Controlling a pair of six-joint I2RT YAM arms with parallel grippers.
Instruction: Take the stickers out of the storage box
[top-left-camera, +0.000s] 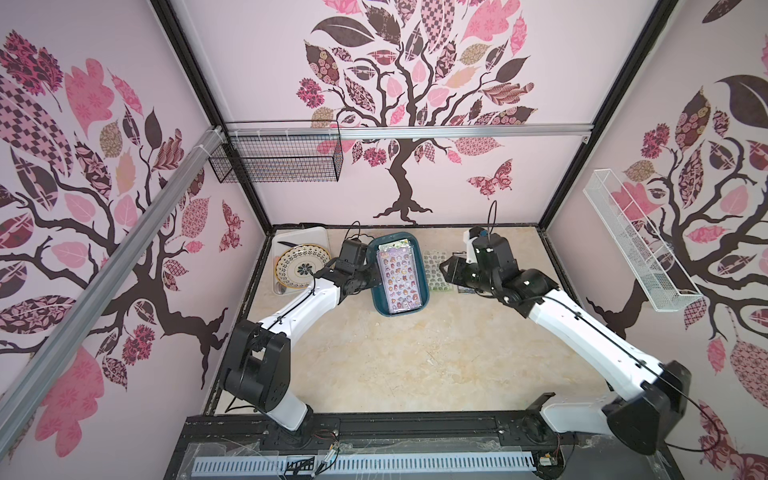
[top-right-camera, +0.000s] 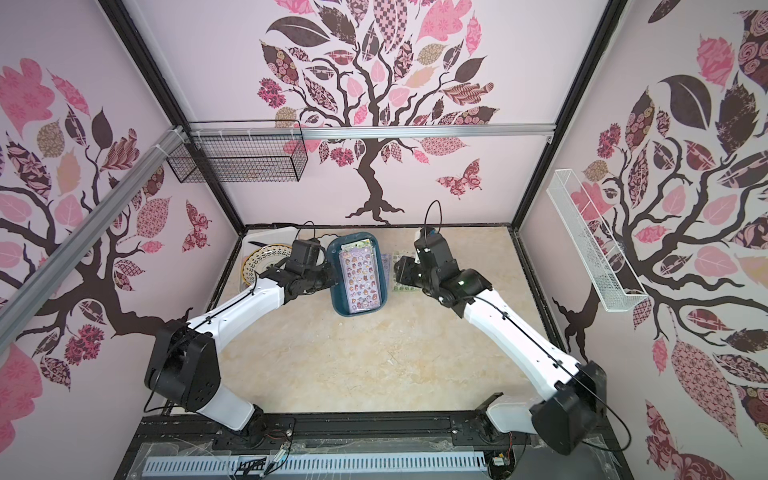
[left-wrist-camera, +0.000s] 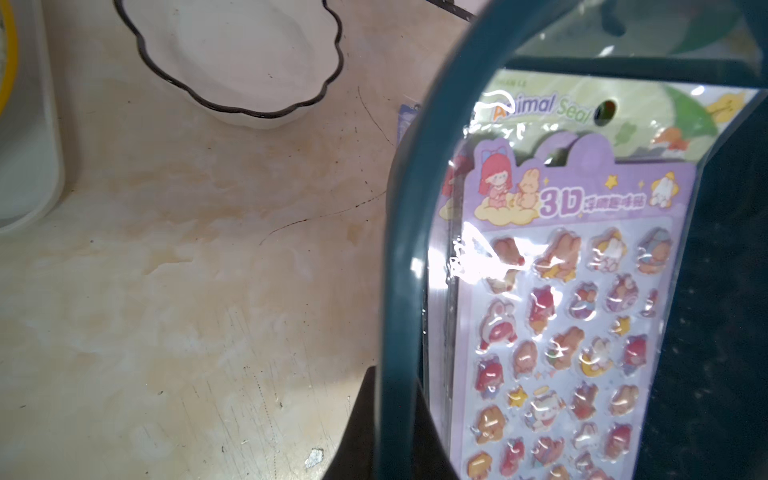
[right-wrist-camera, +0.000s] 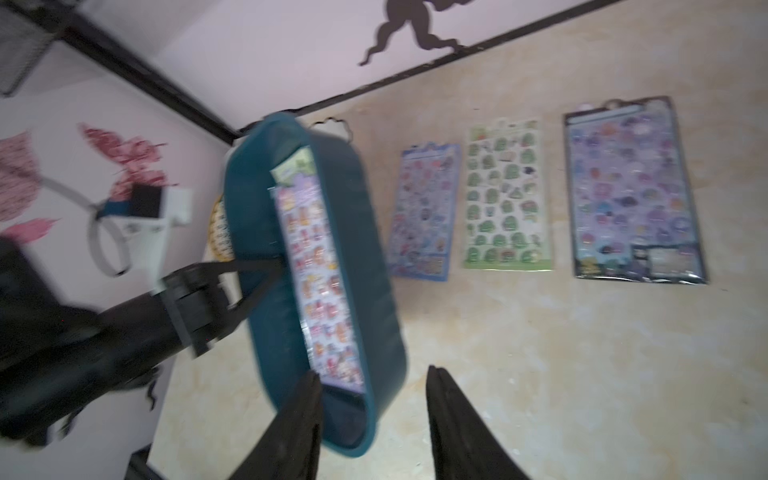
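The teal storage box (top-left-camera: 424, 280) is held up off the table at the back centre by my left gripper, with purple 3D stickers (left-wrist-camera: 560, 336) over an Animal Seal sheet (left-wrist-camera: 672, 112) inside. My left gripper (top-left-camera: 369, 278) is shut at the box's left wall; in the left wrist view that wall crosses between its dark fingertips. My right gripper is partly open, raised right of the box, nothing between its fingers. Three sticker sheets lie on the table right of the box: blue (right-wrist-camera: 424, 212), green (right-wrist-camera: 505, 192), dark-edged (right-wrist-camera: 632, 192).
A white tray with a patterned plate (top-left-camera: 301, 264) and a scalloped dish (left-wrist-camera: 232, 48) stand left of the box. A black wire basket (top-left-camera: 276, 156) and a white rack (top-left-camera: 640, 240) hang on the walls. The front table (top-left-camera: 416, 368) is clear.
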